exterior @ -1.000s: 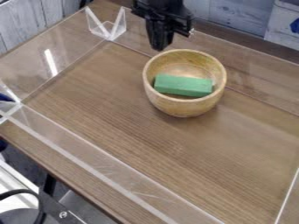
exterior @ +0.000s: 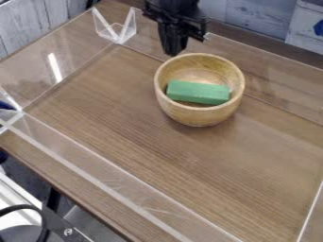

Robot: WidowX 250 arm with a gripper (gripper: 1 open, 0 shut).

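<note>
A tan round bowl [exterior: 190, 114] sits right of centre on the wooden table, holding a green block [exterior: 198, 93]. Just behind and above the bowl, at the top, my black gripper [exterior: 175, 42] points down, apart from bowl and block. It looks shut, with nothing seen between its fingers, though it is small and dark here.
The wooden table [exterior: 151, 180] is largely clear in front and to the right. A clear plastic object [exterior: 115, 25] stands at the upper left. A pale wall borders the back right. White hardware with a dark cable lies at the lower left corner.
My gripper has shifted very slightly. The bowl and the green block stay where they were.
</note>
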